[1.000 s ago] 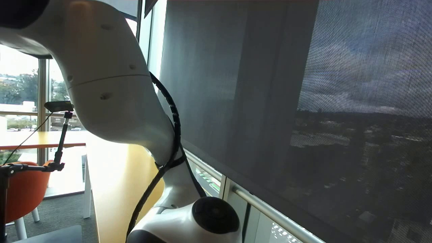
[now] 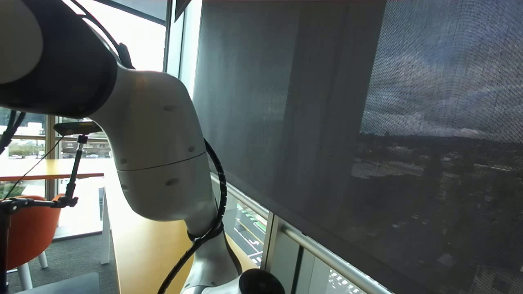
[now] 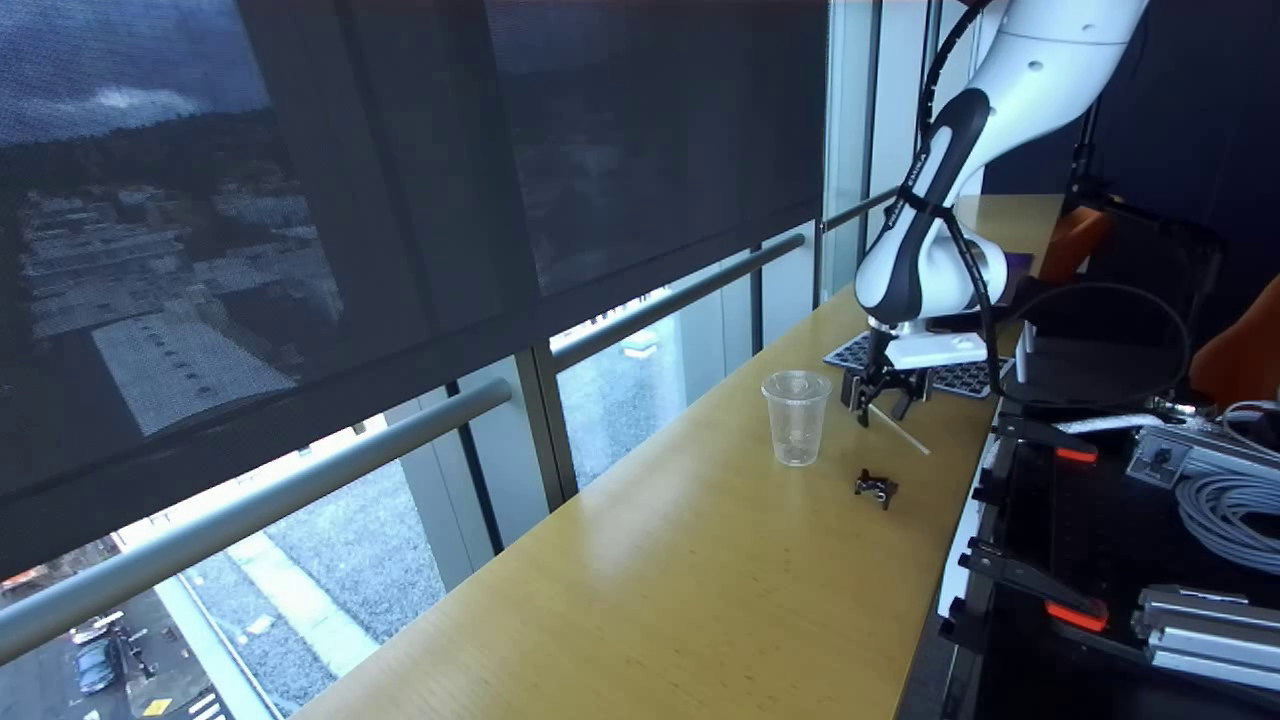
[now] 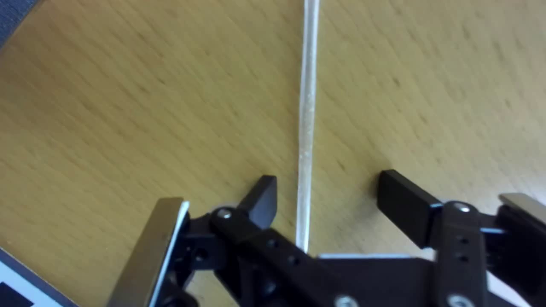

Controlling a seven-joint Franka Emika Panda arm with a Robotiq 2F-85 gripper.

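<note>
A thin, clear straw-like stick [image 4: 307, 107] lies on the wooden table, running from the top of the wrist view down between my fingers. My gripper is part open around it, with a gap on both sides; the left fingertip [image 4: 264, 200] is the closer one. The stick's near end passes out of sight by the gripper body. From the second exterior view, my gripper [image 3: 885, 406] is low over the table, and the stick [image 3: 902, 431] pokes out from beneath it. The first exterior view shows only the arm's upper links.
A clear plastic cup [image 3: 797, 420] stands upright beside the gripper, on the window side. A small black object [image 3: 876, 487] lies nearer the camera. Behind the gripper is a black-and-white patterned board [image 3: 960, 378]. The table's near stretch [image 3: 672, 576] is otherwise bare.
In the first exterior view the arm has come down, its pale links now lower and further right in the picture.
</note>
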